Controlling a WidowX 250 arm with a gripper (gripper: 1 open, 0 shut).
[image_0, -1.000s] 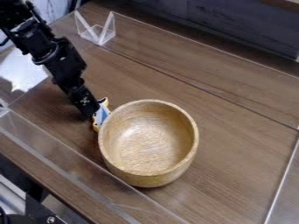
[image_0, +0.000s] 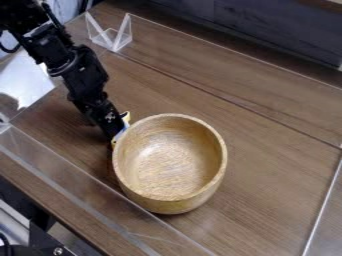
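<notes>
A wide wooden bowl (image_0: 171, 180) stands upright on the brown table. At its left rim a small blue-and-yellow object (image_0: 123, 121) lies low, largely covered by my gripper (image_0: 115, 127). The black arm reaches down from the upper left, and the gripper's fingertips are at that object, close beside the bowl. The fingers are too dark and hidden to show clearly how far apart they stand or whether the object is between them.
A clear plastic stand (image_0: 110, 38) sits at the back left. Clear acrylic strips run along the left front of the table. The table to the right of the bowl is bare, up to a dark backboard.
My gripper has shifted very slightly over the small object, which now shows a little less. The bowl has not moved.
</notes>
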